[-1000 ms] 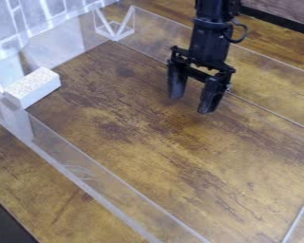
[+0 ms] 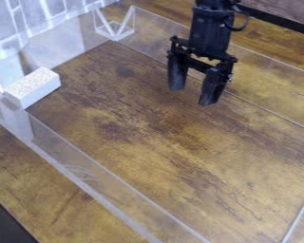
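Note:
My black gripper (image 2: 196,84) hangs in the upper middle of the view, its two dark fingers pointing down over the wooden floor (image 2: 155,152) and standing apart, with nothing visible between them. A white speckled block (image 2: 33,87) lies at the left, by the clear wall of the enclosure, well away from the gripper.
Clear plastic walls (image 2: 91,180) border the work area along the left, back and right. A pale, wrinkled sheet (image 2: 28,28) fills the upper left behind them. The middle and front of the floor are bare.
My gripper has risen a little, moving slightly up in the view. The white block has not moved.

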